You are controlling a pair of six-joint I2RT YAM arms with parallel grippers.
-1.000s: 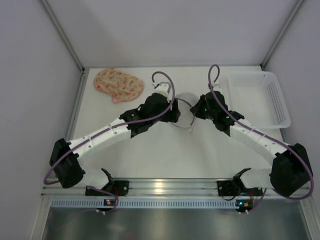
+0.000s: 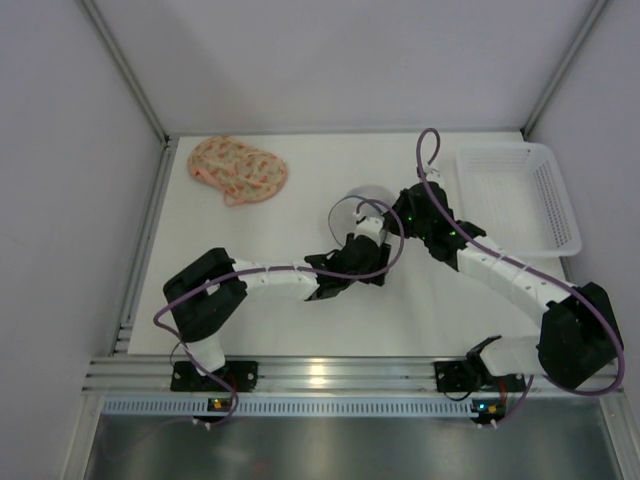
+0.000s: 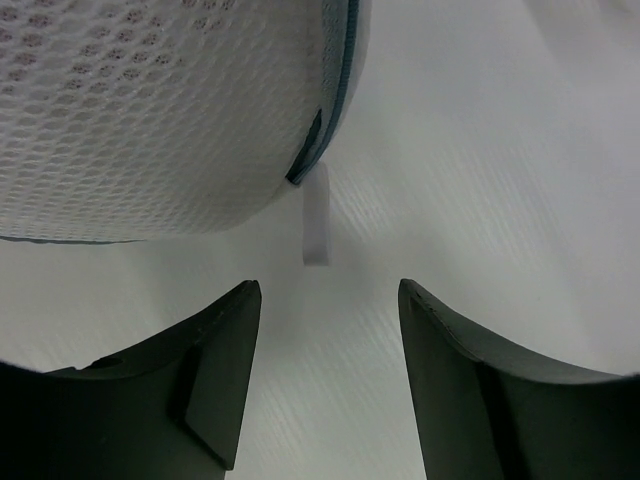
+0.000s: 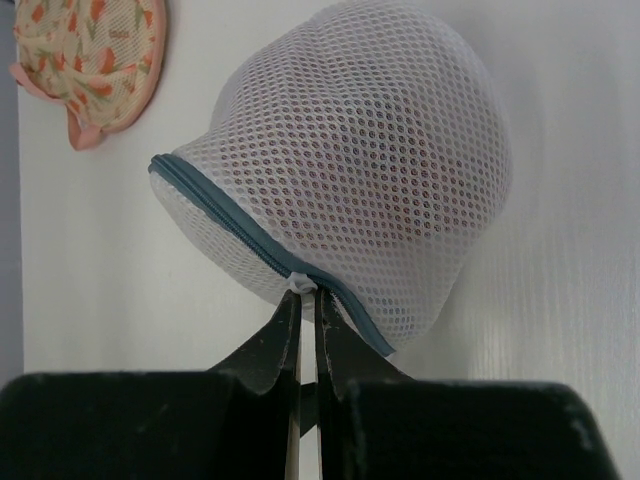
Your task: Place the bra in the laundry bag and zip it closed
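Observation:
The white mesh laundry bag (image 4: 370, 150) with its teal zipper lies mid-table, partly hidden under both arms in the top view. My right gripper is shut on a small pale tab at the zipper. In the left wrist view, my left gripper stands open, with the zipper's end and a pale translucent tab (image 3: 315, 225) just beyond its fingertips, nothing between them. The peach patterned bra (image 2: 237, 168) lies flat at the back left, apart from the bag.
An empty white plastic basket (image 2: 510, 200) stands at the back right. Table surface is clear at the left and front. The two arms are close together over the middle.
My left arm has moved toward the front and right, lowering to the near end of the bag's zipper. The right arm has barely moved, and the bra lies as it was.

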